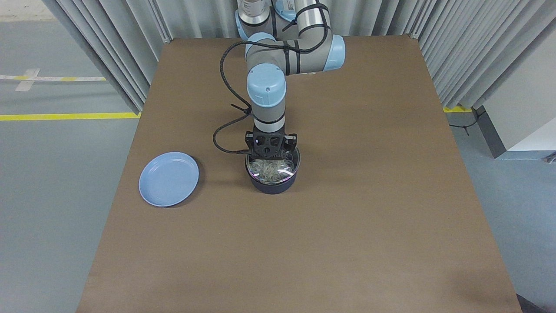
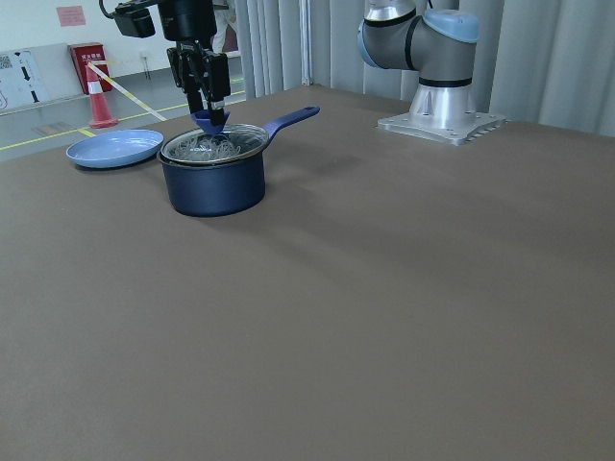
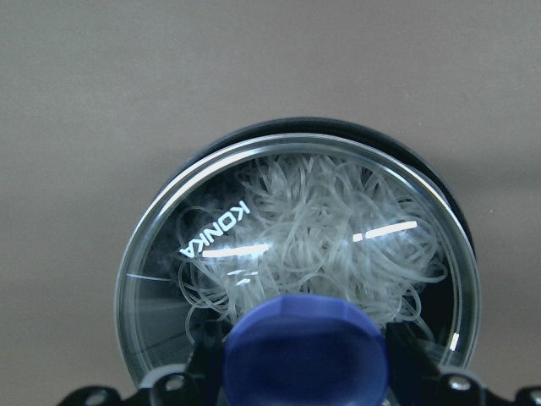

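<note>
A dark blue saucepan [image 2: 216,192] stands on the table, its handle [image 2: 293,118] pointing back toward the robot base. On it sits a glass lid [image 3: 211,288] marked KONKA, with pale noodle-like strands visible beneath. My gripper [image 2: 208,115] is shut on the lid's blue knob [image 3: 304,355], which fills the space between its fingers in the wrist view. In the wrist view the lid lies slightly off the pot's dark rim at the top. From the front, my gripper hides the back of the lid.
A light blue plate [image 1: 168,178] lies left of the pot in the front view. The table [image 1: 365,219] is clear to the right and in front. The robot's base [image 2: 442,125] and curtains are at the back.
</note>
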